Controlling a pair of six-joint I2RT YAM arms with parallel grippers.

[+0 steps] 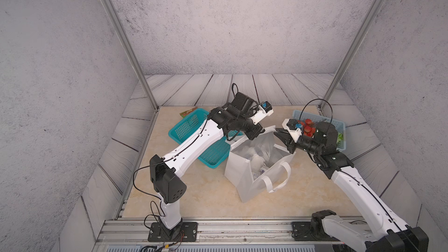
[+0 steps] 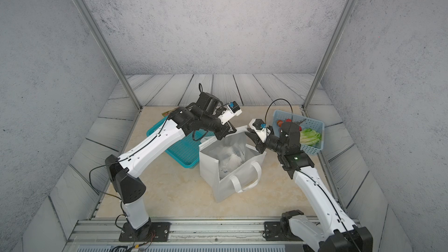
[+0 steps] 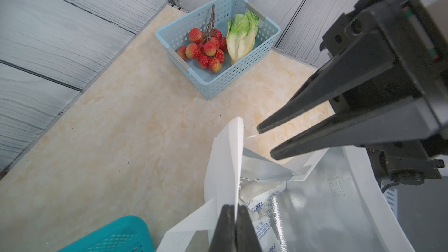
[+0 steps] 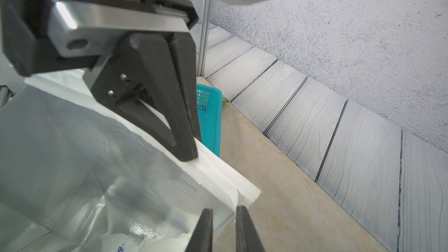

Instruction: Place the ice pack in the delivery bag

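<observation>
The white delivery bag (image 1: pixel 240 177) stands open at the centre of the table; in the left wrist view white ice packs (image 3: pixel 261 191) with blue print lie inside. My left gripper is shut on the bag's upper edge, at its back-left side. My right gripper hangs over the bag's right part, its fingers parted; in the left wrist view they point toward the rim, and I see nothing held between them.
A teal basket (image 1: pixel 212 156) lies left of the bag. A light-blue basket (image 3: pixel 219 81) with lychees (image 3: pixel 209 48) and lettuce (image 3: pixel 240 42) stands back right. The front of the tabletop (image 1: pixel 163 196) is fairly clear.
</observation>
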